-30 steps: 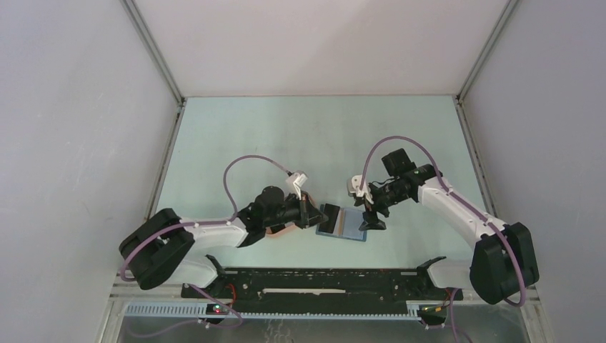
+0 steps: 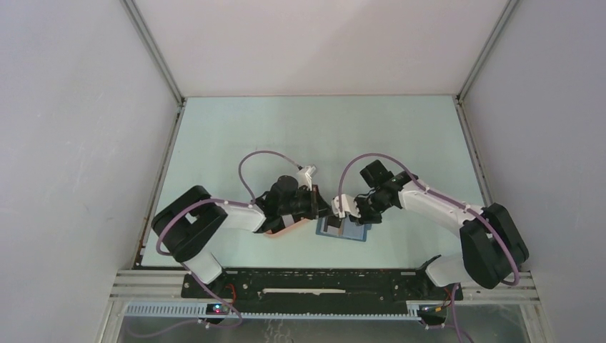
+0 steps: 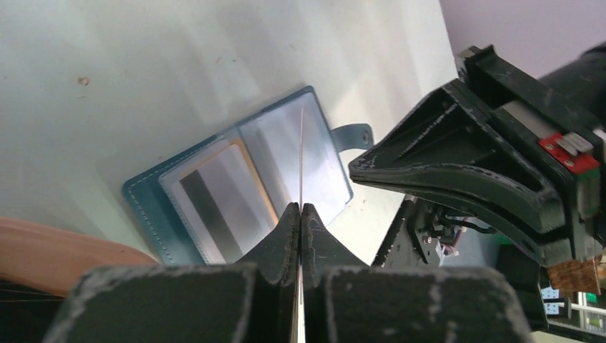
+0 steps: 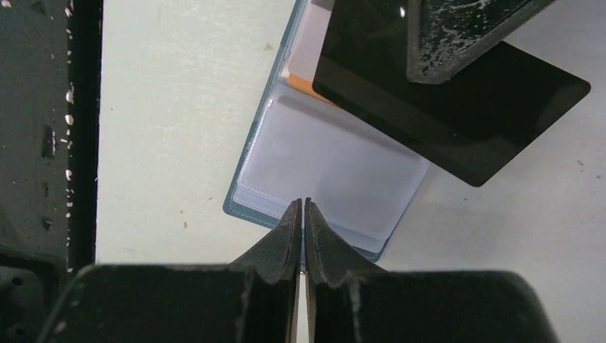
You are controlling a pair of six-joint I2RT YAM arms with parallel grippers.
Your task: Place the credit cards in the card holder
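The card holder (image 2: 353, 230) lies open on the table, blue-rimmed with clear pockets. In the left wrist view, a pale card with a dark stripe (image 3: 211, 214) shows in one half of the holder (image 3: 275, 128); the other half looks empty. My left gripper is shut on a thin black card (image 4: 450, 121), seen edge-on in its own view. This card hangs above the holder, clear of its pockets. Just over the holder's clear half is my right gripper; its fingers are almost together and only a thin strip shows between them.
A salmon-coloured tray (image 3: 64, 250) with dark contents stands left of the holder, partly under my left arm. The holder's strap (image 3: 353, 136) sticks out to one side. Both grippers are close together over the holder. Behind them, the table (image 2: 314, 128) is bare.
My left gripper has moved right and away from the table's front edge with the black card. The right gripper has come left, closer to it. The holder has stayed put.
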